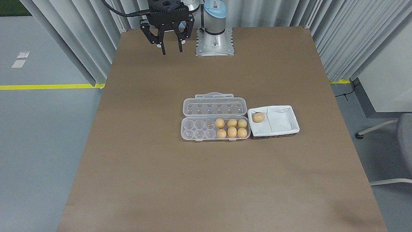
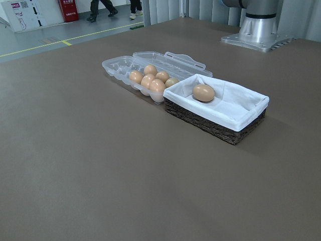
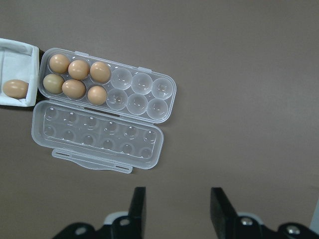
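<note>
An open clear plastic egg carton lies mid-table, several brown eggs filling one end and empty cups at the other; its lid lies flat open. Beside it a wicker basket with white cloth liner holds one brown egg. My black gripper hangs open near the table's back edge, away from the carton, nothing between its fingers; in the wrist view both fingertips show at the bottom, wide apart.
The robot's base plate is at the back of the table. The table is clear around carton and basket. A chair stands off the right side.
</note>
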